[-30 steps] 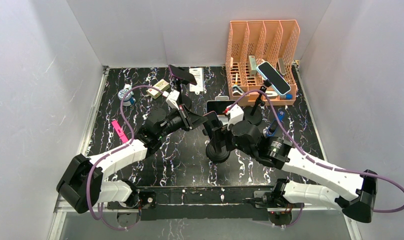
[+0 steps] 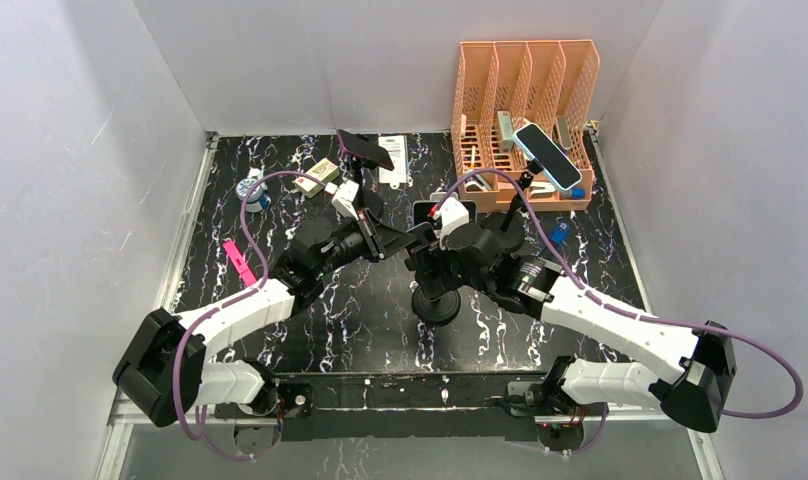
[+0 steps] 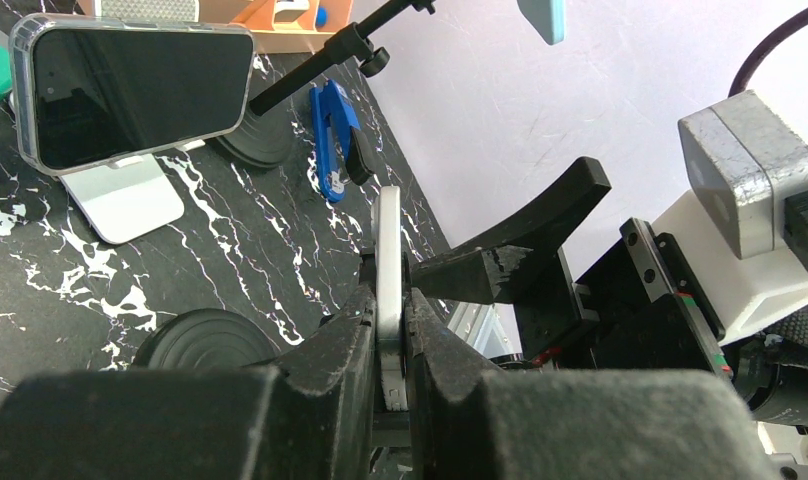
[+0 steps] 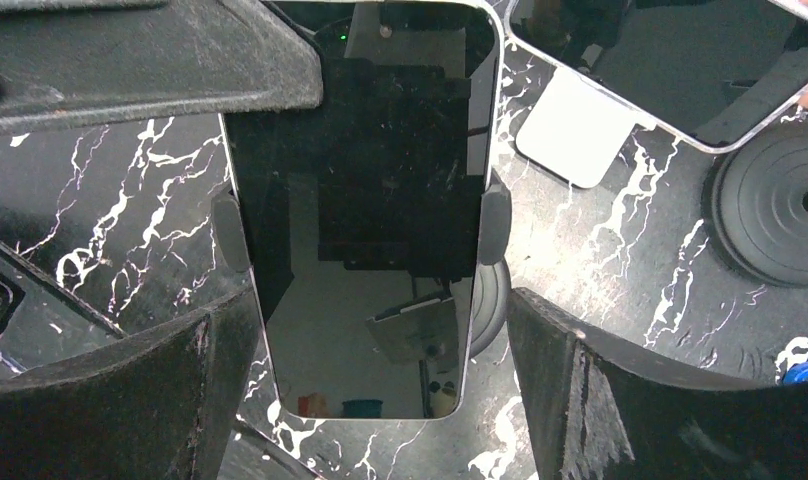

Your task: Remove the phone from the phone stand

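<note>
A phone (image 4: 370, 250) stands in a black holder on a round-based stand (image 2: 435, 310) near the table's middle. My left gripper (image 2: 405, 240) is shut on the phone's top end; in the left wrist view the phone (image 3: 388, 270) shows edge-on between its fingers. My right gripper is open around the phone's lower part, one finger on each side, with the holder's small side clamps visible above them.
Behind lies another phone (image 3: 130, 95) on a silver stand (image 3: 120, 200). A phone (image 2: 546, 157) on a black arm stands right, before an orange organizer (image 2: 520, 60). Another stand (image 2: 365, 150) is at back left; a blue tool (image 3: 332, 140) lies right.
My right gripper has moved up and left over the phone in the middle since a second ago. The left arm has not visibly moved.
</note>
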